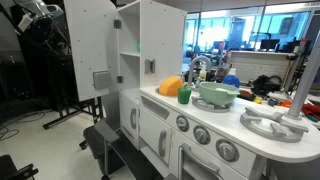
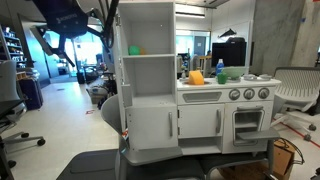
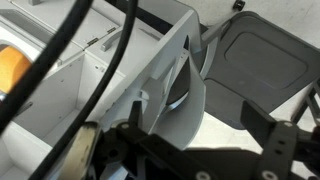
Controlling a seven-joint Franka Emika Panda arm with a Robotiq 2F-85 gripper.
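Note:
In the wrist view my gripper is open, its dark fingers apart on either side of the lower part of the picture. A pale panel with a curved edge runs down near the left finger; whether they touch is unclear. In exterior view 1 the tall white cupboard has its big door swung open, and my arm is behind it at the far left. Exterior view 2 has the arm at upper left, near the door's edge. Its fingertips are hard to make out there.
A toy kitchen counter carries an orange item, a green toy pepper and a pale green pot. Dark chair seats stand in front. Open floor lies at left in exterior view 2.

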